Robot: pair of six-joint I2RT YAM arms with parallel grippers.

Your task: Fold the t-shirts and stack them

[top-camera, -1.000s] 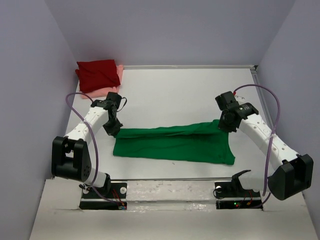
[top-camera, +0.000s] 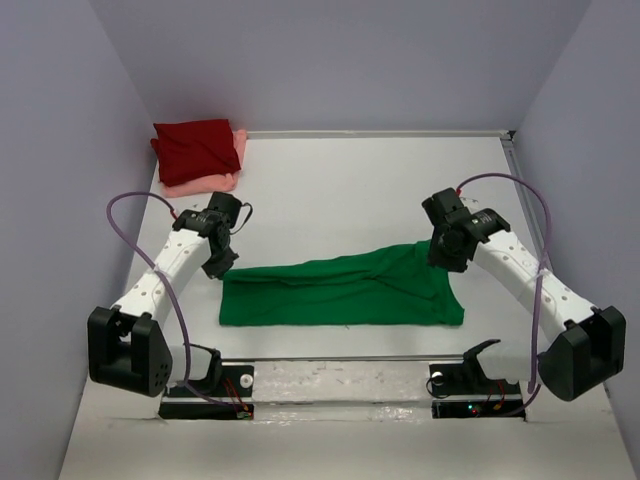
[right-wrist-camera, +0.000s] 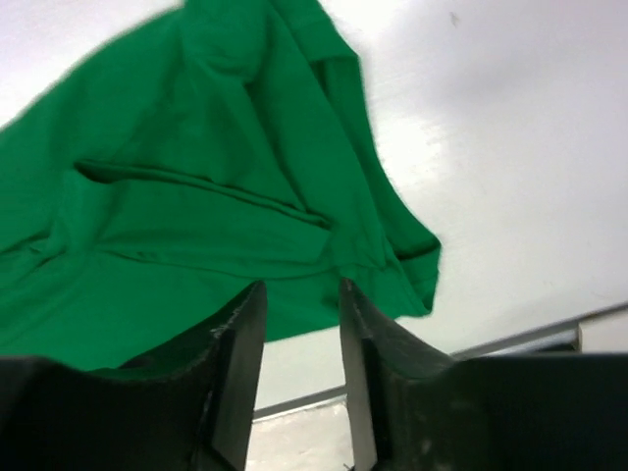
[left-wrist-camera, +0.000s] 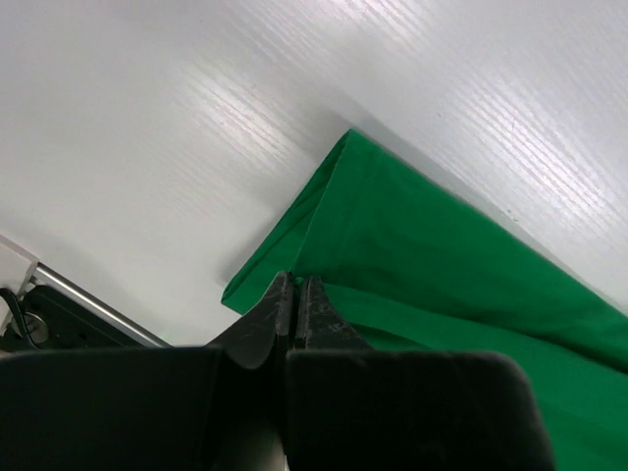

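Note:
The green T-shirt (top-camera: 340, 300) lies across the near middle of the table, its far side partly folded over toward the front. At its left end my left gripper is shut on the shirt's edge; the cloth runs into the closed fingertips. Over the right end, my right gripper stands open, fingers apart, with no cloth pinched between them. A loose folded flap lies flat just beyond those fingers in the right wrist view. Beyond the left arm rest a dark red shirt (top-camera: 195, 150) and, under it, a pink one (top-camera: 205, 184), stacked.
The white table (top-camera: 340, 200) is bare behind the green shirt and to the right of the stack. A metal rail (top-camera: 340, 358) runs along the front edge, close to the shirt. Grey walls enclose the left, right and back.
The flap of the green cloth has settled flat. My left gripper has shifted slightly left and frontward, and the shirt's left end has moved with it.

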